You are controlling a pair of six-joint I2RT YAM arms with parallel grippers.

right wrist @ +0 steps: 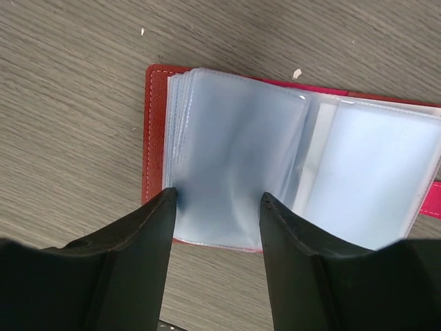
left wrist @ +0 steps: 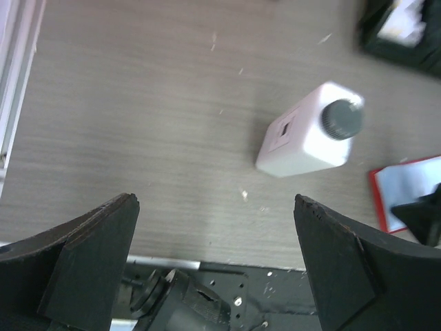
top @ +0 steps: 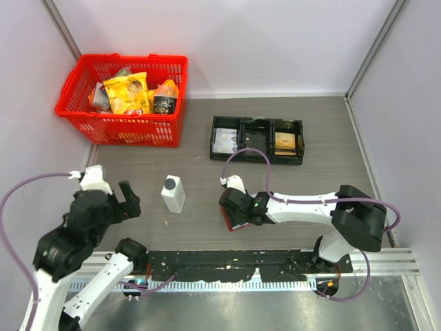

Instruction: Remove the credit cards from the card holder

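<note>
The open red card holder lies flat on the table at front center, with clear plastic sleeves; whether cards are inside them is hard to tell. My right gripper is down over the left stack of sleeves, part open, its fingertips at the sleeves. In the top view it largely hides the holder, whose edge also shows in the left wrist view. My left gripper stands open above bare table at the left, nothing between its fingers.
A white bottle stands between the arms. A black compartment tray lies at the back right, a red basket of snack bags at the back left. The table between them is clear.
</note>
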